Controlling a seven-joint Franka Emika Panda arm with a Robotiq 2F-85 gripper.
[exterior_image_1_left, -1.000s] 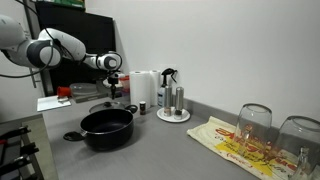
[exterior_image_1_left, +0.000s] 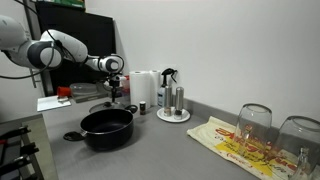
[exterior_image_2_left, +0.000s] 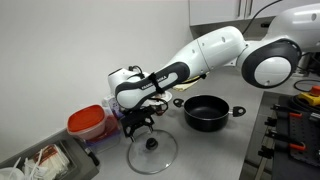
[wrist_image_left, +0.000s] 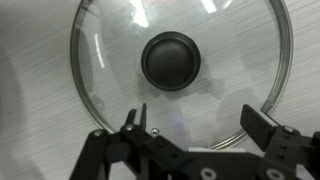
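A clear glass lid (exterior_image_2_left: 166, 166) with a black knob (wrist_image_left: 171, 61) lies flat on the grey table. My gripper is open and empty, pointing down above the lid; in the wrist view the knob is ahead of the fingers and not between them. The second exterior view has the gripper (exterior_image_2_left: 138, 124) over the knob's side of the lid. Beside the lid stands a black two-handled pot (exterior_image_1_left: 107, 127), uncovered, its inside dark and seemingly empty.
Red and white containers (exterior_image_2_left: 86, 121) and a grey tray (exterior_image_2_left: 35, 168) stand beyond the lid. Bottles and grinders share a white plate (exterior_image_1_left: 173, 115). Two upturned glass jars (exterior_image_1_left: 254, 122) are by a yellow cloth (exterior_image_1_left: 232, 144). The table's middle is clear.
My gripper has shifted slightly down and to the right in the first exterior view. The pot and the other things there look unmoved.
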